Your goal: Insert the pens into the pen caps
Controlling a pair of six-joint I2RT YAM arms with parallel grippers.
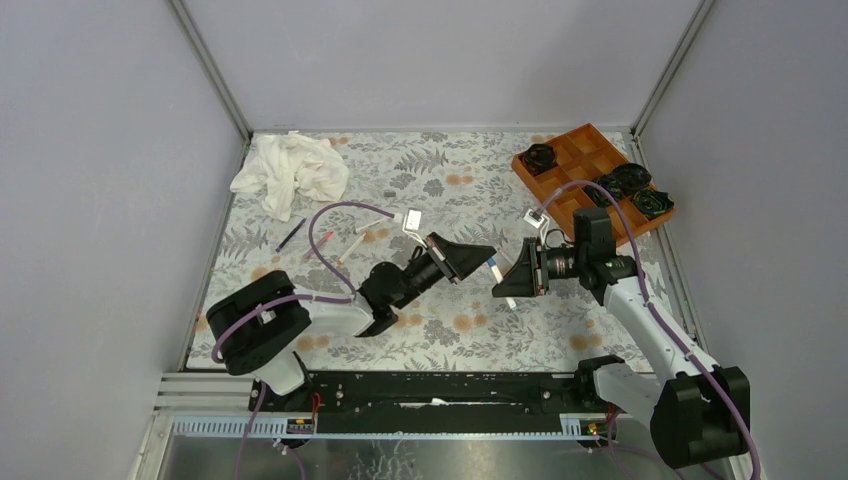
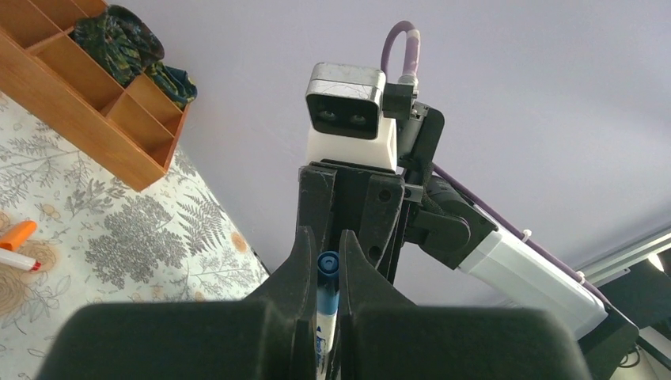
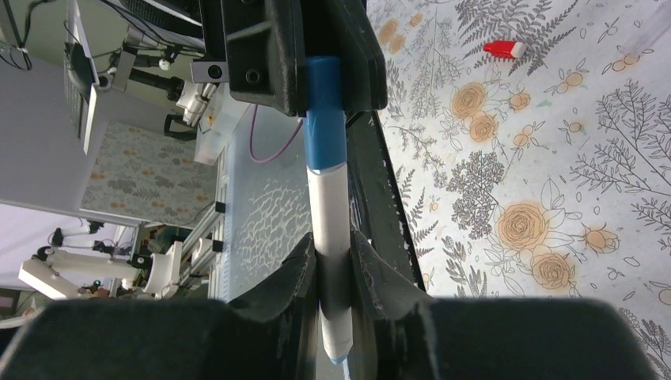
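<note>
A white marker with a blue cap [image 3: 325,119] is held between both grippers near the middle. In the left wrist view my left gripper is shut round its blue top [image 2: 327,293]. My right gripper is shut on the white barrel [image 3: 329,206], below the blue cap; in the right wrist view cap and barrel form one straight line. Loose pens [image 1: 352,247] lie on the left of the table, and a red cap [image 3: 504,49] lies on the cloth.
A wooden compartment tray [image 1: 560,175] with dark bundles stands at the back right. A white cloth [image 1: 290,170] lies at the back left. The rear middle of the table is clear.
</note>
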